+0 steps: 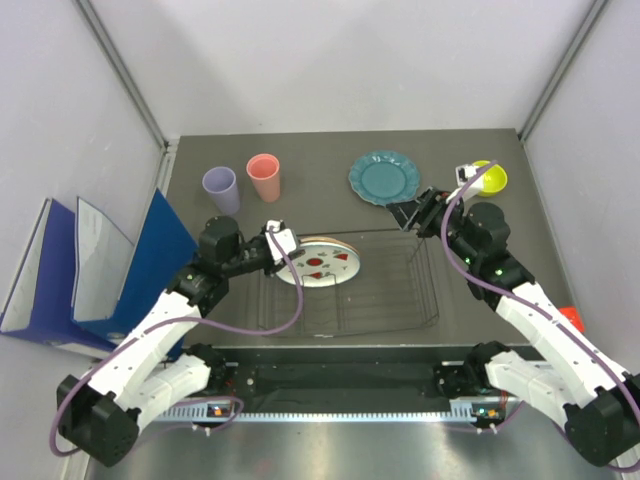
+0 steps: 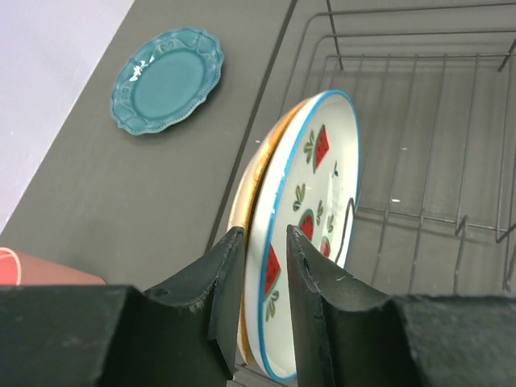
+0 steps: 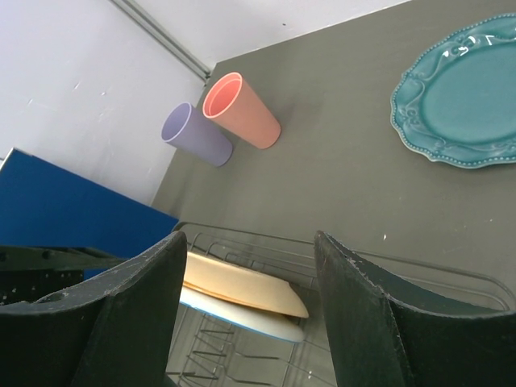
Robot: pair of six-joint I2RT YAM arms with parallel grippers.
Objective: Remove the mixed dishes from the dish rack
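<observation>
In the wire rack [image 1: 380,320], a white plate with red patterns [image 2: 314,185] stands with an orange-rimmed plate [image 2: 246,197] behind it. My left gripper is part open at their near edge, one finger at the rims and the other over the white plate's face; whether it grips cannot be seen for sure. My right gripper hangs open above the rack's right side, nothing between its fingers.
A teal plate [image 1: 384,178], a purple cup [image 1: 221,190], a pink cup [image 1: 264,176] and a yellow bowl [image 1: 492,178] sit at the back. Blue bins [image 1: 120,290] stand at the left.
</observation>
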